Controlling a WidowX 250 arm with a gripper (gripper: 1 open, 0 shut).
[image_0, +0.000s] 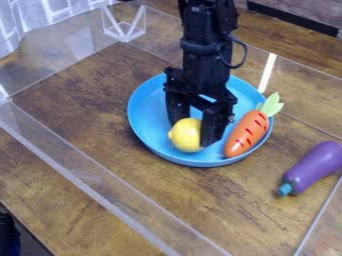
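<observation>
A blue bowl (146, 115) holds a yellow round toy (187, 136) and an orange toy carrot (246, 133) with pale green leaves. My black gripper (194, 118) is down inside the bowl at the yellow toy, its fingers around or just above it. Whether it is open or shut on the toy is unclear in this view.
A purple toy eggplant (314, 166) lies outside the bowl at the right. The wooden table (80, 100) is clear on the left. Clear plastic walls run along the left side.
</observation>
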